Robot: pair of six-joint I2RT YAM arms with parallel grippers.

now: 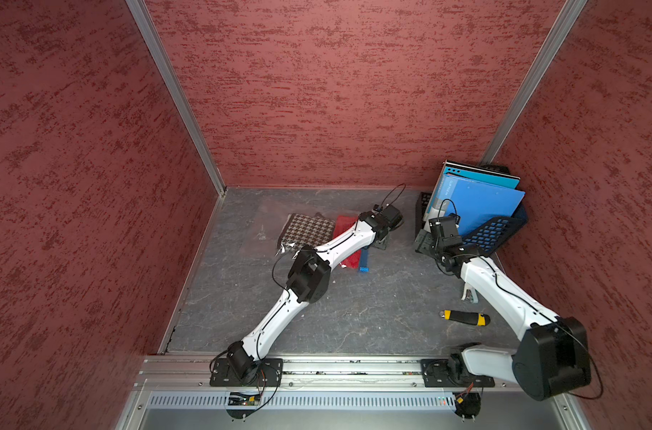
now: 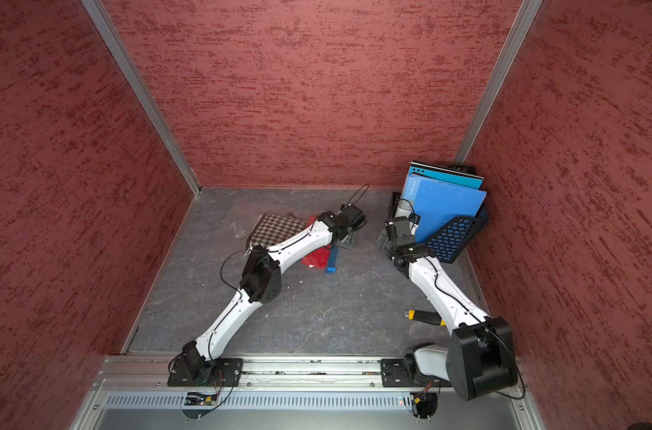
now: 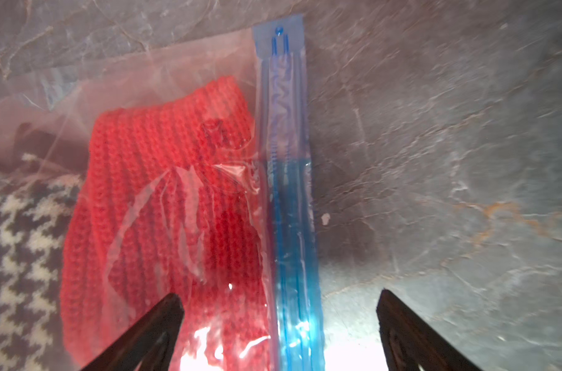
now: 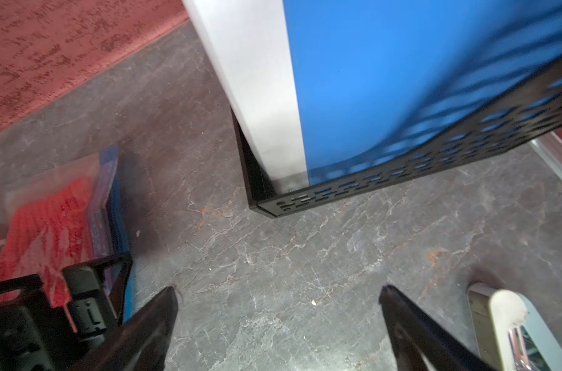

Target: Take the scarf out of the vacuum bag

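Note:
A clear bag (image 3: 52, 92) with a blue slider seal (image 3: 293, 259) lies flat, holding a red knitted item (image 3: 169, 235) and a houndstooth fabric (image 1: 297, 230); I cannot tell which is the scarf. My left gripper is open above the bag's sealed right edge, one finger either side of the blue strip, nothing held. My right gripper stands open beside the black basket, right of the bag, with nothing between its fingers.
The black mesh basket (image 4: 386, 170) holds blue folders (image 1: 483, 204) at the back right. A white-handled tool (image 4: 509, 315) and a yellow-black handle (image 1: 465, 316) lie at the right. Front middle floor is clear.

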